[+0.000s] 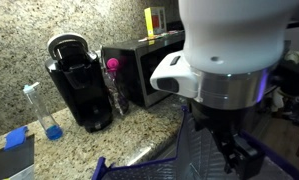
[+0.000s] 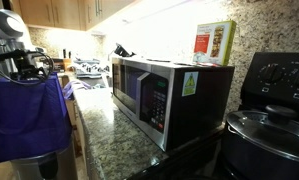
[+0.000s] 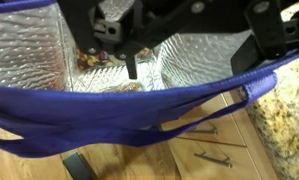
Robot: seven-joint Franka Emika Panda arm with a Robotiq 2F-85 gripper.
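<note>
A blue bag (image 3: 99,103) with a silver quilted lining lies open beneath my gripper in the wrist view. Inside it, some brown-patterned items (image 3: 94,60) show past the dark gripper parts, too covered to name. Exterior view 2 has the bag (image 2: 24,118) at the far left, with the arm over its top. In exterior view 1 the white arm (image 1: 219,50) fills the right side, and the bag's lining (image 1: 194,155) shows below it. How the fingers stand, and whether anything is between them, is not visible.
A granite counter (image 1: 139,135) runs beside the bag, holding a black coffee maker (image 1: 81,85), a bottle with blue liquid (image 1: 47,115) and a microwave (image 2: 154,95). On the microwave stands a colourful box (image 2: 213,43). A pot (image 2: 269,135) sits at the right of exterior view 2.
</note>
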